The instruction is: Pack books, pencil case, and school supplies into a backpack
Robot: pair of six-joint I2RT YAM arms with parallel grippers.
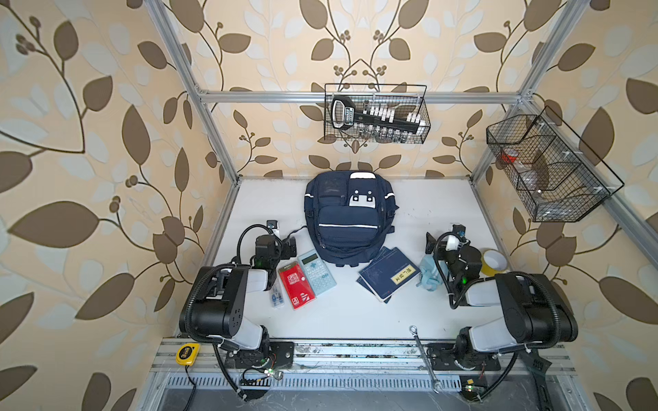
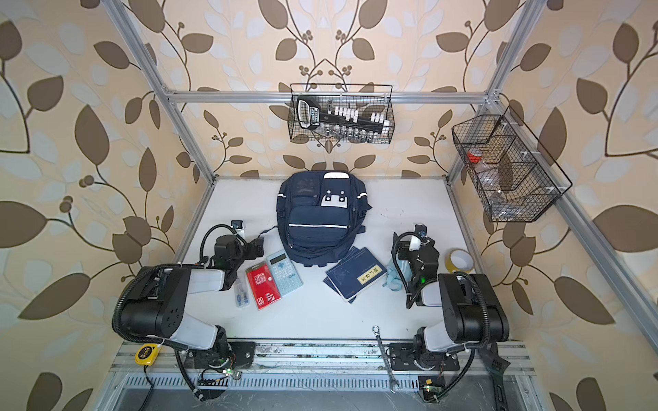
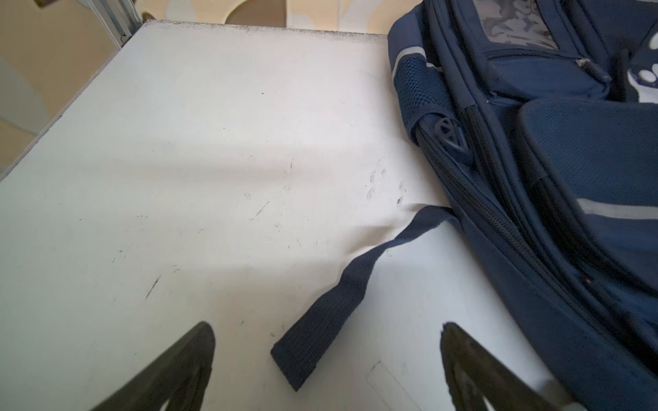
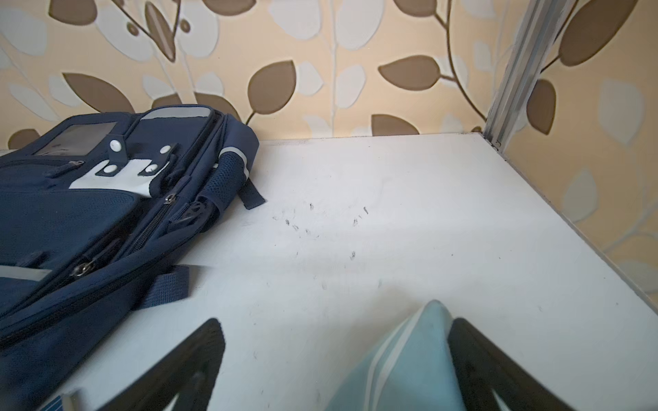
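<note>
A dark blue backpack (image 1: 348, 213) lies on its back at the middle of the table, its front facing up. In front of it, to the left, are a light blue calculator (image 1: 318, 275), a red pack (image 1: 296, 286) and a small clear packet (image 1: 276, 296) partly behind the arm. Dark blue books (image 1: 389, 274) are stacked front right of the bag. A light blue cloth-like pouch (image 4: 404, 370) rises by the right fingers. My left gripper stands open above a loose strap (image 3: 336, 301). My right gripper is open too, the pouch between and below its fingers.
Yellow tape (image 1: 493, 261) stands by the right arm. A wrench (image 1: 425, 357) lies across the front rail, and a yellow tape measure (image 1: 187, 353) is at front left. Wire baskets (image 1: 377, 116) hang on the frame. The table's back corners are bare.
</note>
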